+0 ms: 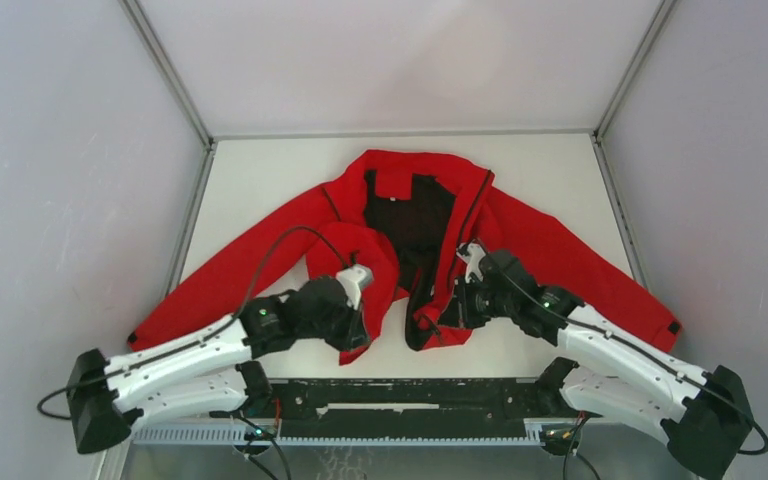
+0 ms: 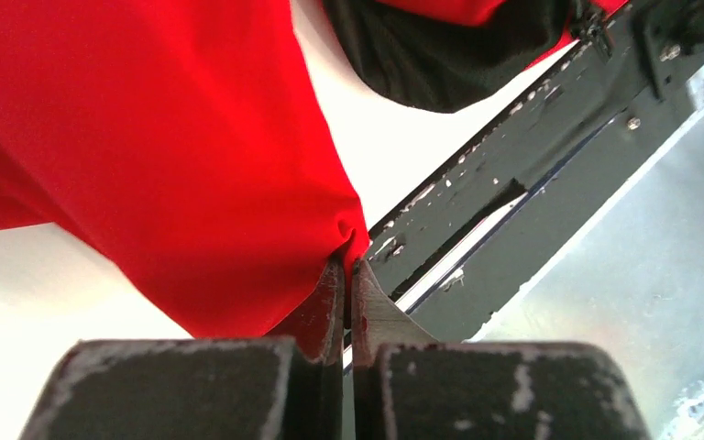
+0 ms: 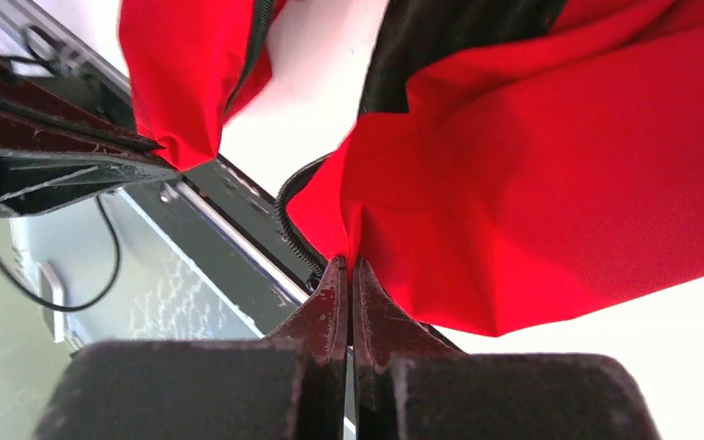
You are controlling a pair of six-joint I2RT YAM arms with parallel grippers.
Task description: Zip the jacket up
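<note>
A red jacket (image 1: pixel 435 165) with a dark lining (image 1: pixel 405 215) lies spread on the white table, its front partly open and folded over. My left gripper is shut on a corner of one red front panel (image 2: pixel 211 165), low near the table's front edge. Across the gap, my right gripper pinches the other front panel (image 3: pixel 550 183) by its lower edge, with fabric bunched between the fingertips. A dark zipper strip (image 3: pixel 284 211) curves beside the right fingertips. From above, both arms hide the pinched corners. Which zipper half carries the slider cannot be made out.
White table (image 1: pixel 550 170) shows around the jacket, with bare room behind it. The dark rail (image 1: pixel 485 400) runs along the front, close to both grippers. The sleeves (image 1: pixel 600 265) spread out to both sides.
</note>
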